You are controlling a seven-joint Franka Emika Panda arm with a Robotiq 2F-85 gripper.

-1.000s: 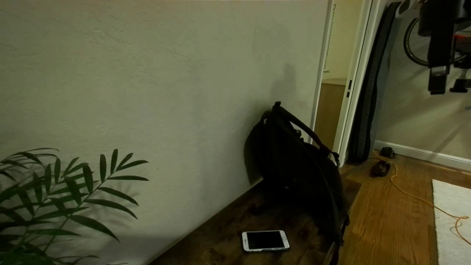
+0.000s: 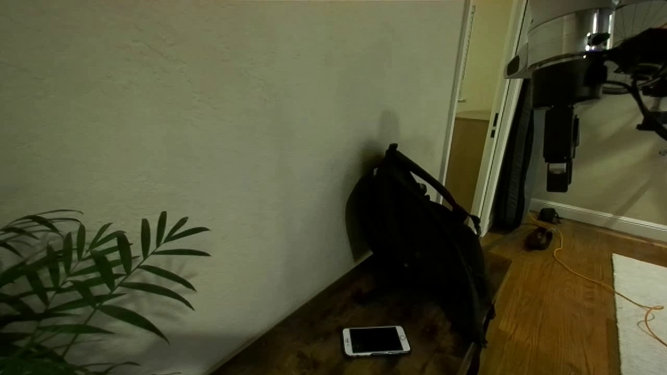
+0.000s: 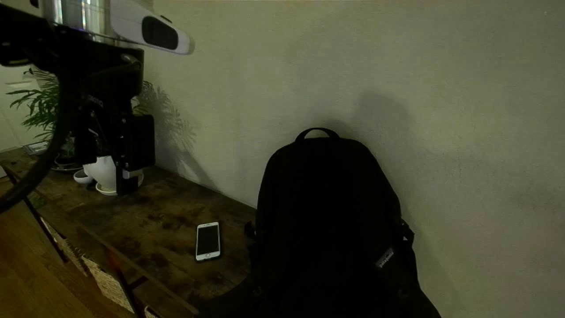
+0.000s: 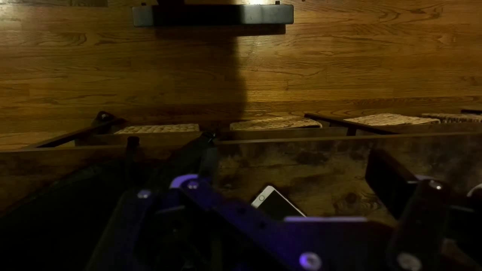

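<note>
A white-framed phone (image 2: pixel 376 340) with a dark screen lies face up on the brown wooden table (image 3: pixel 153 212). Beside it a black backpack (image 3: pixel 328 212) leans against the wall. In exterior view 1 my gripper (image 2: pixel 558 178) hangs at the upper right, pointing down, well above the tabletop. From the wrist, the gripper looks open: its dark fingers stand wide apart with table, phone, baskets and wooden floor visible beyond. Part of the phone (image 4: pixel 276 203) is covered there by the gripper's linkage. The backpack fills the dark lower left of that view.
A leafy plant (image 2: pixel 106 275) and a white pot (image 3: pixel 103 172) occupy the table's far end. Woven baskets (image 4: pixel 275 122) sit below the table's front edge. An orange cable (image 2: pixel 581 275) crosses the floor. Around the phone the tabletop is clear.
In exterior view 1 my arm and gripper have moved left and down, showing more of the arm. The phone and backpack have stayed where they were.
</note>
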